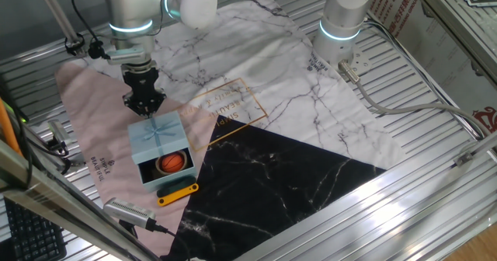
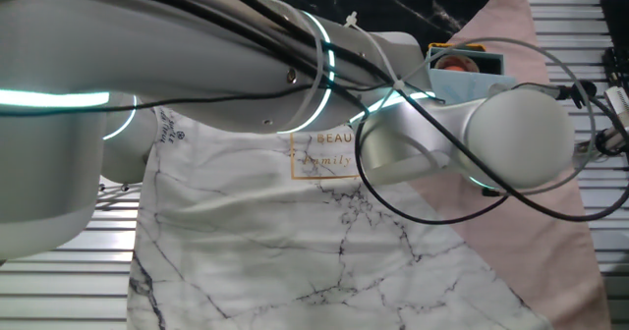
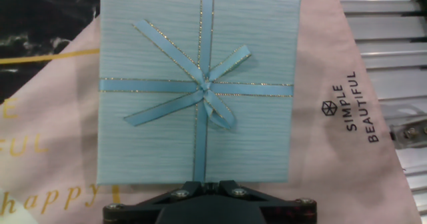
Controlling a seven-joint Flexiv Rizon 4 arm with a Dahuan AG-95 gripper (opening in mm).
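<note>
A light blue gift box (image 1: 170, 179) stands on the pink part of the cloth. Its lid (image 1: 157, 134), tied with a ribbon bow (image 3: 205, 87), covers the back part only, leaving the front part uncovered. An orange ball with dark lines (image 1: 172, 162) shows inside, within a round tan rim. My gripper (image 1: 145, 112) points down at the lid's back edge, on the side away from the opening. In the wrist view the gripper looks shut, its tips close together by the lid's edge. Nothing shows between them; whether they touch the lid is unclear.
A yellow-and-black tool (image 1: 178, 194) lies against the box's front. A silver device (image 1: 130, 213) with a cable is nearby at the cloth's edge. The white marble (image 1: 256, 51) and black marble (image 1: 264, 187) parts of the cloth are clear.
</note>
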